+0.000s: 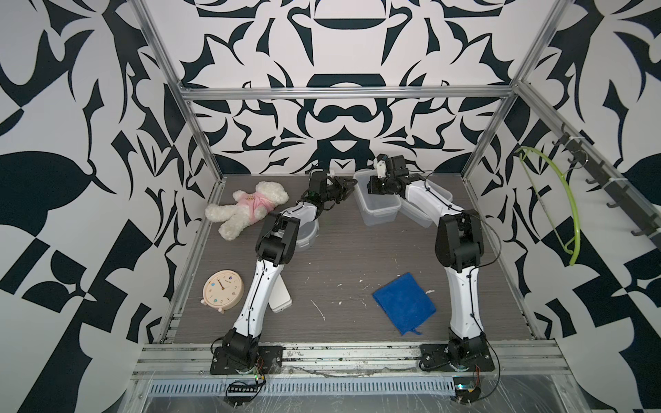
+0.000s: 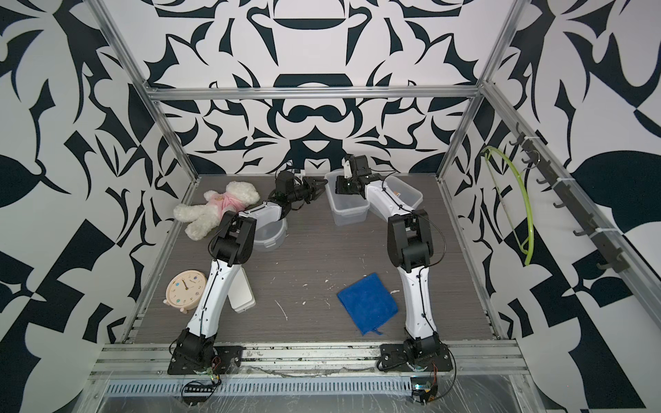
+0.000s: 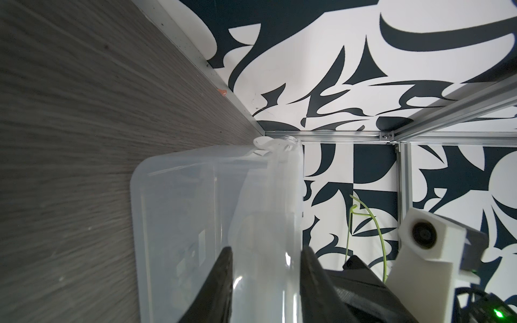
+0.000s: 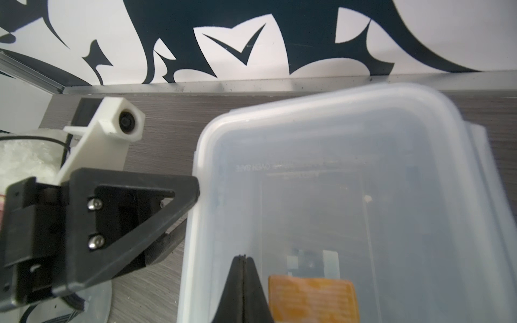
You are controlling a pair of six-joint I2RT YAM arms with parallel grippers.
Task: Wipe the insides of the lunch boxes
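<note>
A tall clear lunch box (image 1: 376,206) stands near the back wall. At its left side my left gripper (image 1: 354,183) has its fingers parted; in the left wrist view the box wall (image 3: 264,237) appears between the two fingers. Over the inside of the same box is my right gripper, shut with nothing showing between its fingertips. Just right of those fingers an orange sponge (image 4: 314,301) shows in the box, partly cut off by the frame edge; whether they touch I cannot tell.
Another clear container (image 2: 407,191) lies right of the tall box, and a round one (image 2: 272,237) sits under the left arm. A teddy bear (image 1: 249,206), a clock (image 1: 223,290), a white case (image 1: 280,296) and a blue cloth (image 1: 405,303) surround free table.
</note>
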